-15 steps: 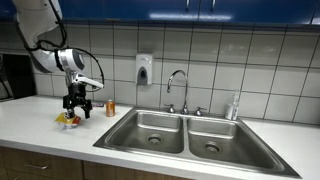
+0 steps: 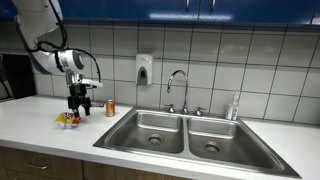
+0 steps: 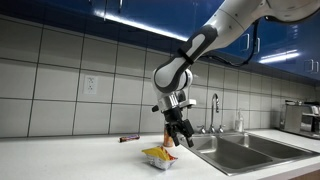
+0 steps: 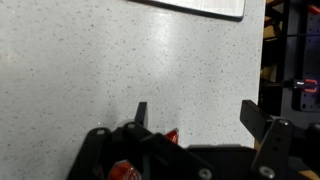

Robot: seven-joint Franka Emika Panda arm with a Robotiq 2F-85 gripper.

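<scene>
Above the counter near its left end in exterior view 1 is my gripper (image 2: 80, 109), close to a small container (image 2: 67, 119) with yellow and red things in it. In exterior view 2 the gripper (image 3: 182, 137) points downward, above and to the right of that silvery container (image 3: 160, 157). The wrist view has the two dark fingers (image 4: 140, 116) wide apart, with bare counter between them, so the gripper is open. Red items (image 4: 124, 171) show at the bottom of that view, partly covered by the gripper.
An orange can (image 2: 110, 108) stands near the wall, left of the double sink (image 2: 160, 132) and faucet (image 2: 178, 88). A thin dark and red item (image 3: 130, 138) lies toward the back wall. Bare counter (image 3: 60, 158) spreads left of the container.
The gripper has shifted slightly beside the container, its fingertips now a little lower in exterior view 1. The container, can and sink look unchanged.
</scene>
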